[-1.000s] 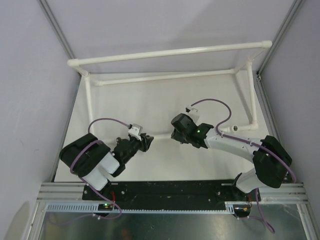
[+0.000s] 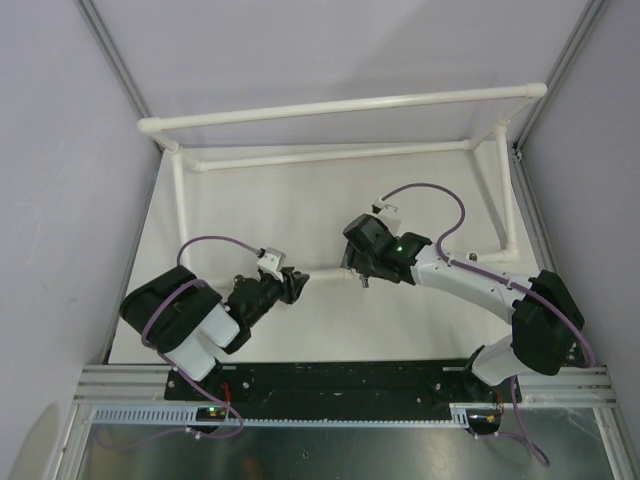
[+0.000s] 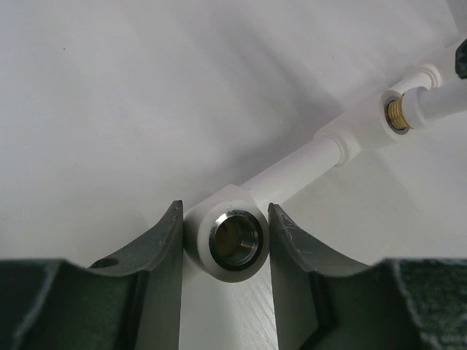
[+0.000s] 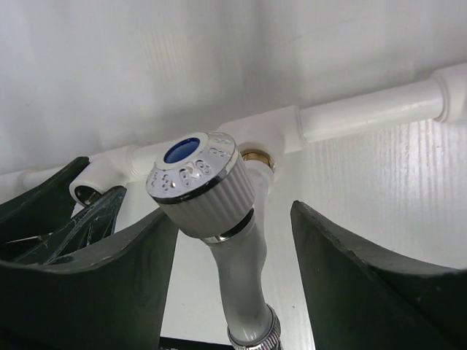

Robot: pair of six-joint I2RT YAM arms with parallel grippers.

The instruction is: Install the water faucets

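In the left wrist view my left gripper grips a white threaded fitting point(image 3: 219, 211) on the lower pipe, its metal-lined opening facing up between the fingers. In the right wrist view a chrome faucet point(image 4: 241, 284) with a blue-capped knob point(image 4: 201, 182) stands at a tee point(image 4: 270, 131), where a brass ring shows; my right gripper is open, with fingers either side of the faucet. Further along the pipe in the left wrist view, a white piece meets a brass thread point(image 3: 395, 113).
The white pipe frame point(image 2: 340, 102) spans the panel, its upper bar nearest the back wall. The bare board point(image 2: 280, 210) inside it is clear. A dark gap and metal rail point(image 2: 330, 420) run along the front.
My right gripper has shifted slightly, and more of the metal faucet shows below it in the top view. The left arm is almost unchanged.
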